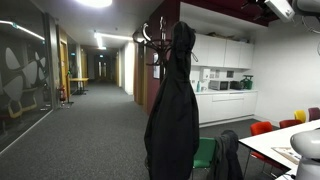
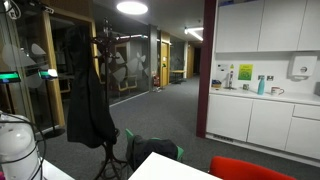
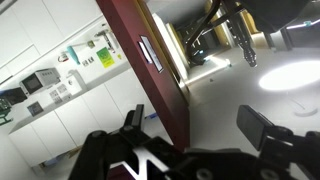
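A black coat (image 1: 172, 115) hangs from a dark coat rack with curved hooks (image 1: 155, 40) in exterior view 1. Exterior view 2 shows the coat (image 2: 88, 95) on the left side of the rack, whose pole (image 2: 105, 70) stands behind a white table. In the wrist view my gripper is open, its two dark fingers wide apart with nothing between them. Beyond them, at the upper right, appear part of the rack (image 3: 240, 32) and dark cloth (image 3: 282, 10). The gripper is apart from both.
A white table (image 2: 165, 168) stands in front, with a red chair (image 2: 248, 170) and a green chair (image 1: 204, 153) near it. Another dark garment (image 1: 225, 155) drapes beside the green chair. Kitchen cabinets (image 1: 225, 105) line the back wall. The corridor floor (image 1: 85, 125) is clear.
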